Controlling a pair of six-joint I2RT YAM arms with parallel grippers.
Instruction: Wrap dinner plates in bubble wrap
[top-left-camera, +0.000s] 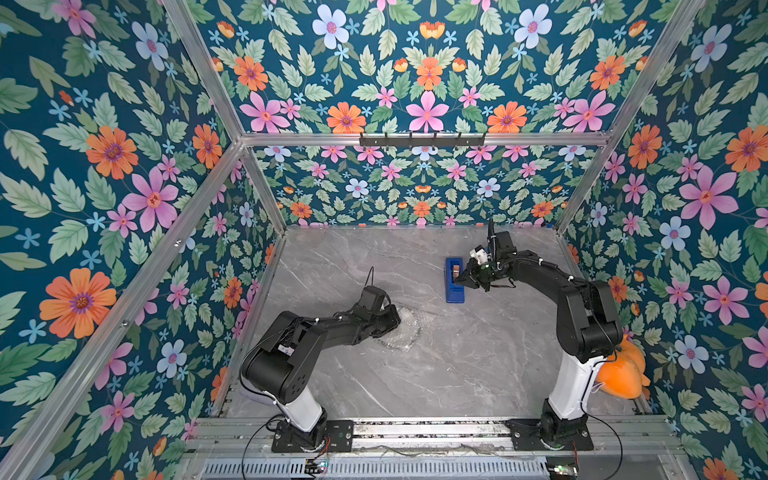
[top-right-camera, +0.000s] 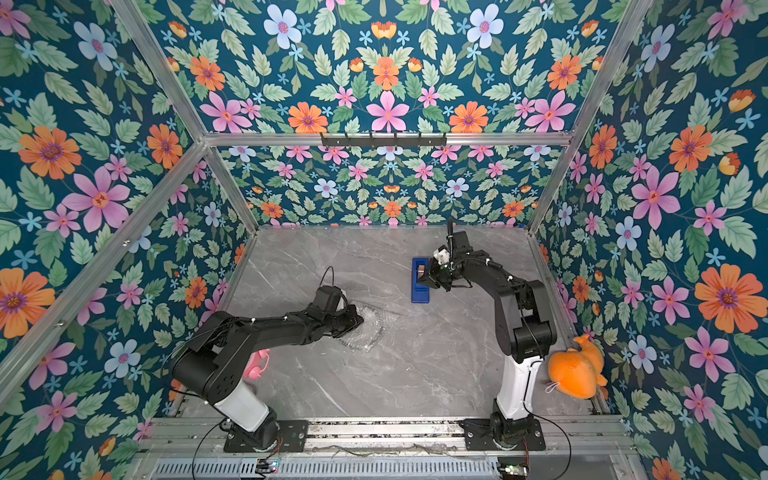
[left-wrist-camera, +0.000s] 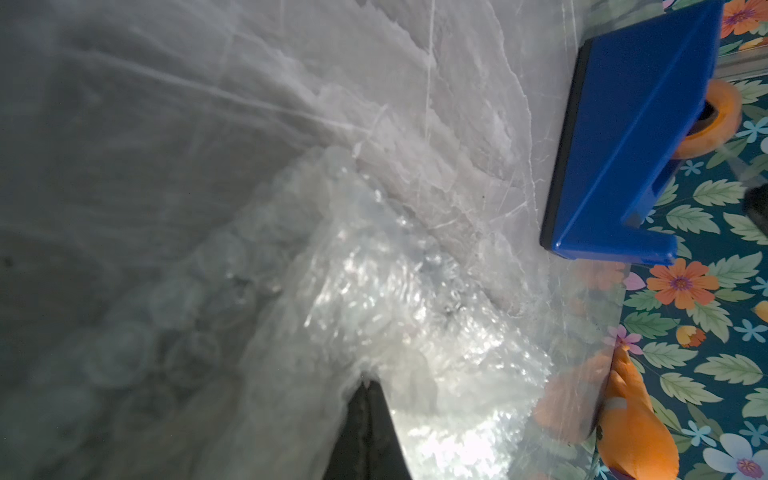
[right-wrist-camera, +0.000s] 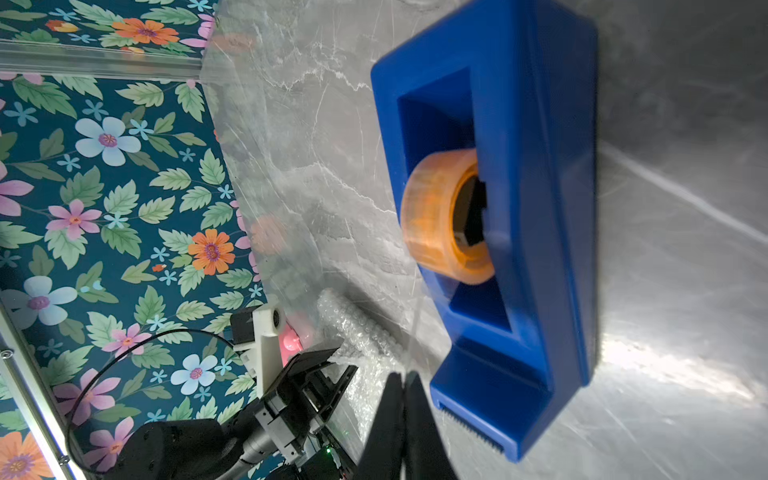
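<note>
A blue tape dispenser (right-wrist-camera: 524, 232) with an orange-cored tape roll (right-wrist-camera: 432, 216) stands on the table, right of centre. In the right wrist view my right gripper is shut on a thin clear tape strip (right-wrist-camera: 414, 320) that runs up to the roll, off the dispenser's front lip. The bubble wrap (top-left-camera: 405, 329) lies crumpled near the table's middle. My left gripper is shut, its tips against a fold of that wrap; whether they pinch it I cannot tell. No plate can be made out; the wrap and left gripper cover part of the table.
An orange plush toy (top-right-camera: 577, 369) sits beside the right arm's base. Something pink (top-right-camera: 256, 363) lies behind the left arm. The table (top-left-camera: 472, 360) is bare in front of the dispenser and right of the wrap.
</note>
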